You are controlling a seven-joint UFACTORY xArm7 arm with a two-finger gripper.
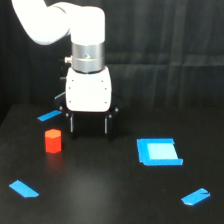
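Observation:
A small red block [53, 141] sits on the dark table at the left. My gripper [89, 126], a white hand with dark fingers, hangs to the right of the block and apart from it. The dark fingers are faint against the black background, but they stand wide apart and nothing shows between them. Toward the right lies a blue-bordered square [143, 152] with a pale centre.
Blue tape strips lie at the front left [24, 188], the front right [196, 197] and the back left [49, 115]. A black curtain [165, 50] closes off the back. The middle of the table is clear.

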